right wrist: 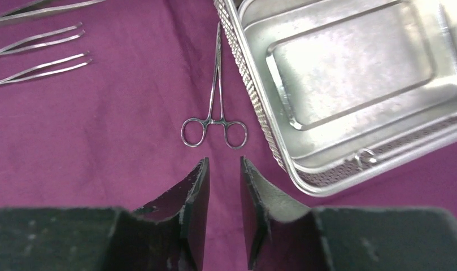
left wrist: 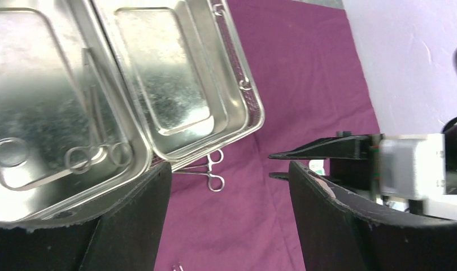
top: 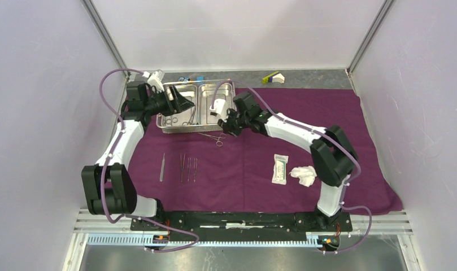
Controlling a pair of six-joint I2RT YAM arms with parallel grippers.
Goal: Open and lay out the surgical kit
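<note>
The two-compartment steel tray [top: 195, 129] holds scissor-like instruments [left wrist: 93, 152] in its left compartment; the right compartment is empty. A hemostat [top: 218, 138] [right wrist: 213, 121] lies on the purple cloth along the tray's near side. My left gripper [top: 178, 101] hangs open over the left compartment, empty. My right gripper [top: 229, 127] is over the cloth beside the tray and hemostat, part open with nothing between its fingers. Tweezers [top: 189, 169] and a slender flat tool [top: 162, 167] lie in a row on the cloth.
A white packet [top: 279, 169] and a crumpled white item [top: 303, 175] lie front right. Small coloured objects [top: 270, 77] sit on the grey strip at the back. The cloth's back right is clear.
</note>
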